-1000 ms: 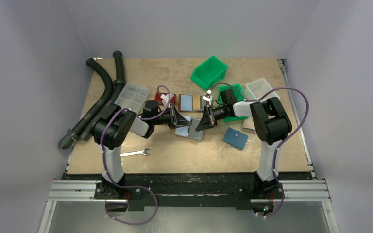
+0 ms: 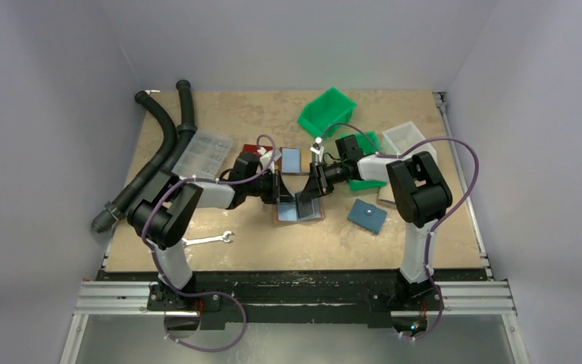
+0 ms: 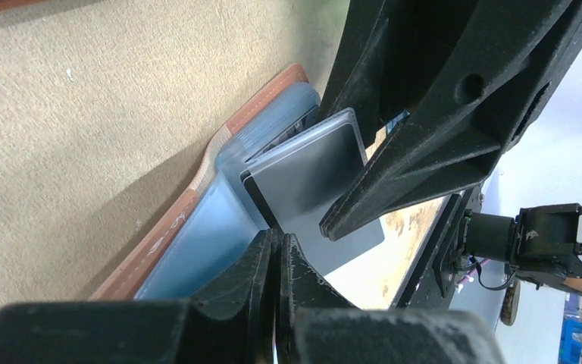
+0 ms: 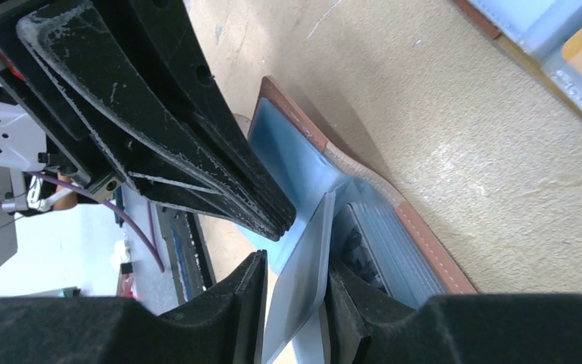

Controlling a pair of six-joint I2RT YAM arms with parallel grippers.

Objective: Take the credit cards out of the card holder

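Note:
The open card holder (image 2: 288,213) lies mid-table between my grippers, with blue plastic sleeves (image 3: 193,250) and a tan edge. A dark grey card or panel (image 3: 303,182) shows inside it. My left gripper (image 2: 283,196) is shut at the holder, its fingertips low among the sleeves; in the right wrist view it presses against the blue sleeve. My right gripper (image 2: 308,191) stands open around the holder's inner flap, a translucent sleeve edge (image 4: 303,280) between its fingers; whether it touches is unclear.
A second holder (image 2: 290,160) lies behind, a blue one (image 2: 367,216) at front right. Green bins (image 2: 326,114), a white bin (image 2: 403,136), a clear organiser (image 2: 203,155), black pipes (image 2: 159,129) and a wrench (image 2: 208,240) surround the work. The front middle is clear.
The card holder has shifted slightly right and toward the front, straightening. My left gripper has moved along with it; my right gripper has moved a little left.

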